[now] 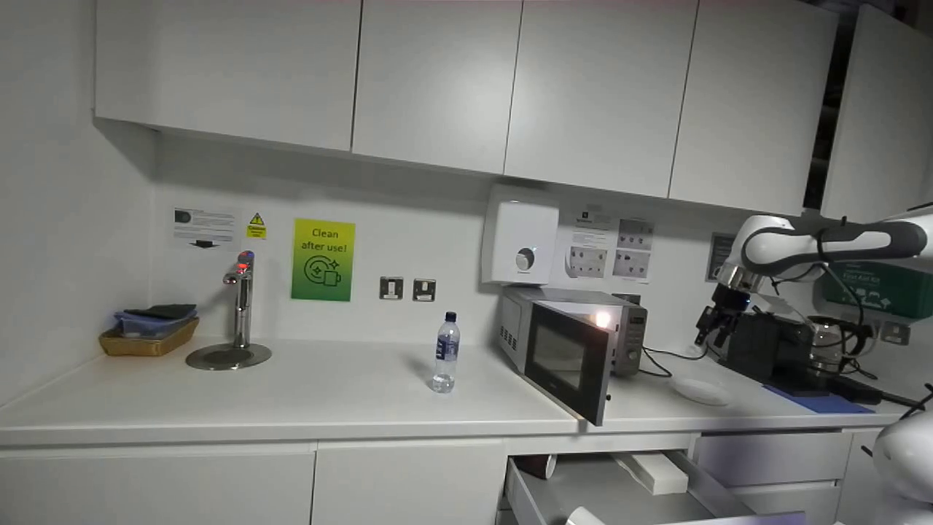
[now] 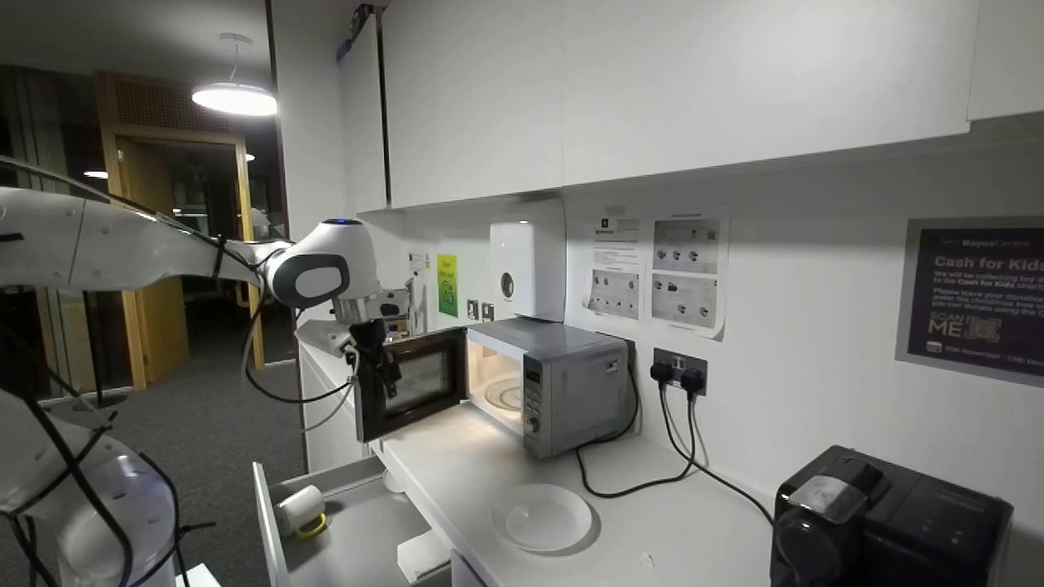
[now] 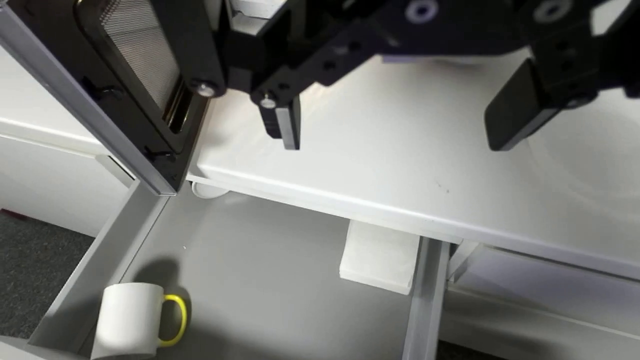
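My gripper is open with nothing between its fingers, held above the counter edge and the pulled-out drawer [image 3: 270,252]. In exterior view 2 the gripper [image 2: 384,377] appears in front of the swung-out microwave door [image 2: 416,391]; contact cannot be judged there. The lit microwave [image 2: 577,391] shows a glass turntable [image 2: 504,395] inside. A white plate [image 2: 543,518] lies on the counter beside it, only partly visible at the right of the wrist view. Inside the drawer, a white mug [image 3: 129,321] with a yellow handle lies on its side.
A white block [image 3: 381,255] and a partly hidden cup [image 3: 208,189] are also in the drawer. Left of the microwave stands a water bottle [image 1: 445,354]. A coffee machine [image 2: 891,518] occupies the counter's other end. Black cables [image 2: 641,489] run behind the plate.
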